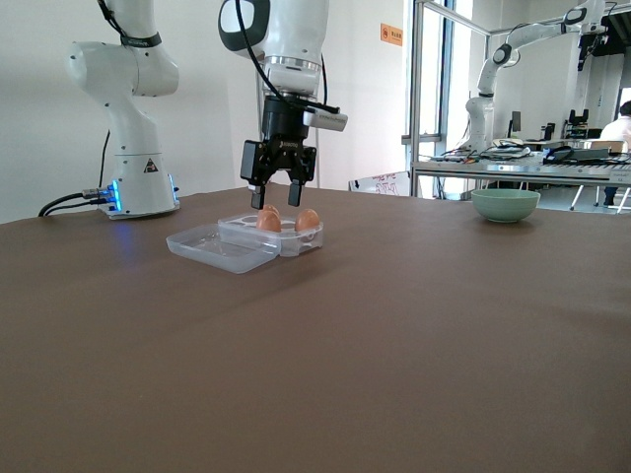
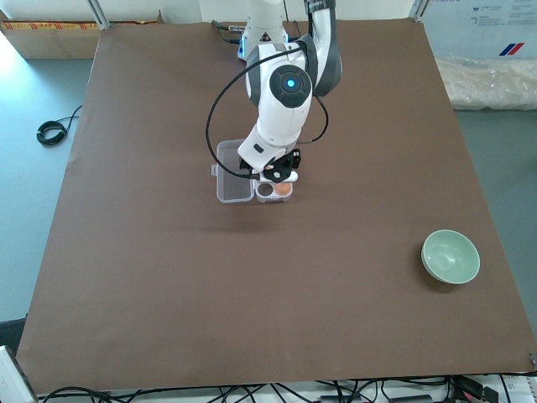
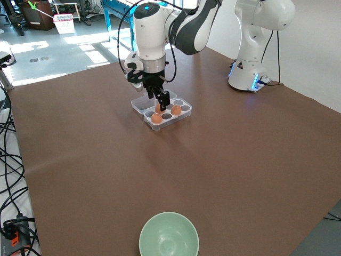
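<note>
An open clear egg carton (image 2: 235, 189) (image 1: 222, 251) (image 3: 173, 117) holds several brown eggs (image 1: 308, 219) (image 3: 156, 118) in some of its cups. The black gripper (image 1: 276, 192) (image 3: 159, 102) hangs above the carton with its fingers apart, their tips a little above the eggs in the top view and low among them in the right view; an egg shows just below the gap between the tips in the top view. From the left view the arm hides much of the carton. A pale green bowl (image 2: 450, 256) (image 1: 505, 204) (image 3: 169, 234) stands empty on the table, well away from the carton.
The brown table (image 2: 252, 302) is mostly bare. The arm's white base (image 1: 138, 177) (image 3: 246, 74) stands behind the carton. Cables (image 2: 84, 395) run along the table's outer edge.
</note>
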